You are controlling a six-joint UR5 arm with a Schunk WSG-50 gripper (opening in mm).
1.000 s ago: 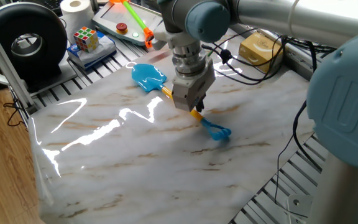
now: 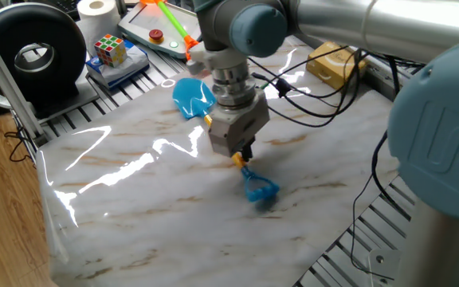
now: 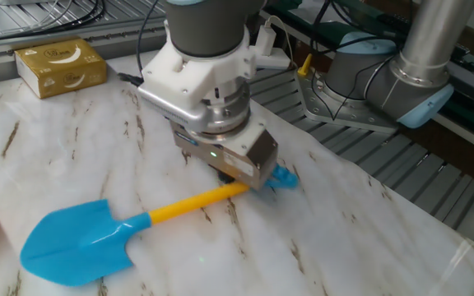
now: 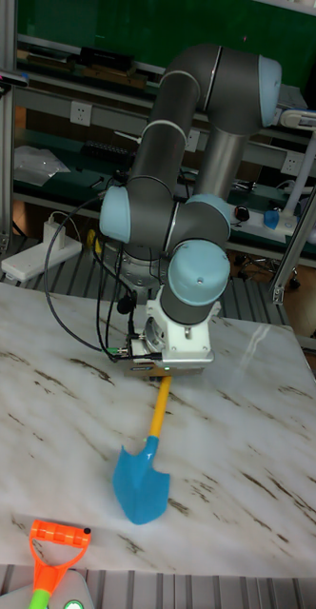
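Observation:
A toy shovel with a blue blade (image 3: 76,245), yellow shaft (image 3: 192,204) and blue grip (image 2: 260,188) hangs at my gripper (image 2: 244,155). The dark fingers close on the yellow shaft near the grip end, and the gripper looks shut on it, though its body hides most of the contact. Beneath the grip a dark shadow shows on the marble-patterned table, so that end seems slightly raised. In exterior view 3 the blade (image 4: 141,485) points toward the front, away from the arm's base; whether it touches the table I cannot tell.
A yellow box (image 3: 61,67) stands at the table's edge, near loose black cables. Past another edge lie an orange-handled green toy (image 4: 49,559), a Rubik's cube (image 2: 111,49) and a paper roll (image 2: 99,17). Much of the marble-patterned sheet (image 2: 158,231) is bare.
The gripper has shifted slightly left and lower in exterior view 1. With it the shovel has turned, its blue grip swinging down and to the left and also rolling about the shaft.

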